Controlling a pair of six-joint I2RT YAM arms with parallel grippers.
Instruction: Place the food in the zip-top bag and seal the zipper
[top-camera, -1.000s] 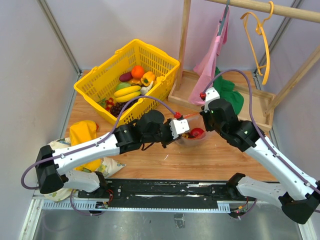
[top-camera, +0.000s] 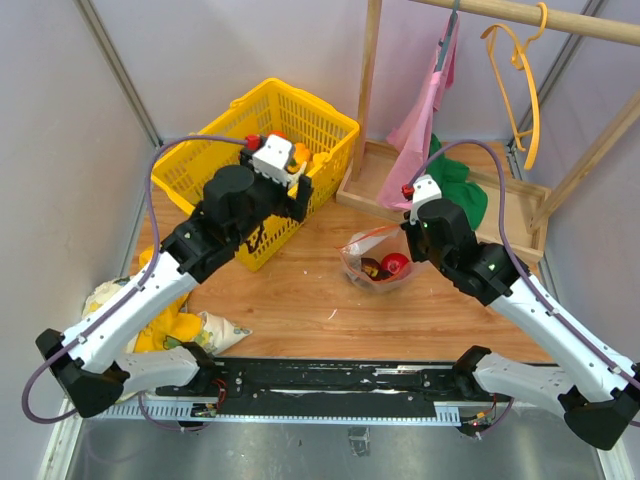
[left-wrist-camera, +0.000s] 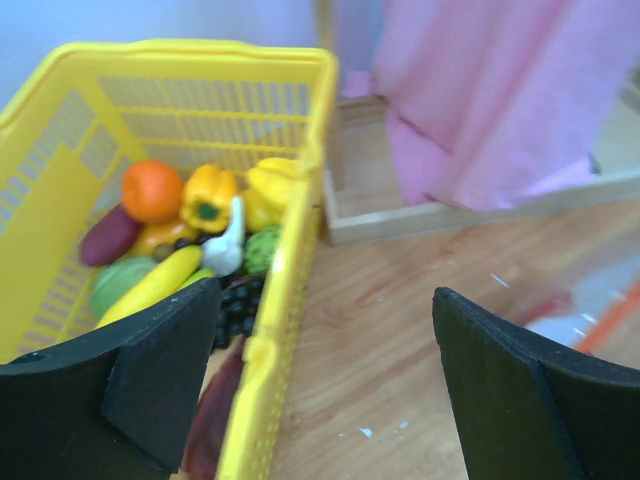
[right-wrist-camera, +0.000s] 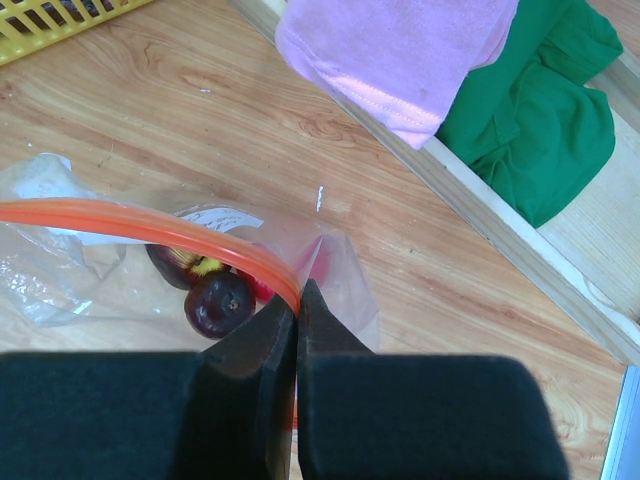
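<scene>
The clear zip bag (top-camera: 368, 278) lies on the wooden table, holding dark round fruits (right-wrist-camera: 219, 304) and a red item (top-camera: 395, 263). My right gripper is shut on the bag's rim with its orange zipper strip (right-wrist-camera: 150, 220). My left gripper hangs open over the front right of the yellow basket (top-camera: 175, 165), nothing between its fingers; below it in the left wrist view are bananas (left-wrist-camera: 150, 285), an orange (left-wrist-camera: 152, 192), peppers and an eggplant (left-wrist-camera: 110, 235).
Pink cloth (top-camera: 415, 140) hangs from the wooden rack above a tray with green cloth (top-camera: 465, 195). Yellow and cream cloths (top-camera: 170, 330) lie at front left. The table in front of the bag is clear.
My left arm has swung from beside the bag up and left to over the yellow basket. The right arm and bag look unchanged.
</scene>
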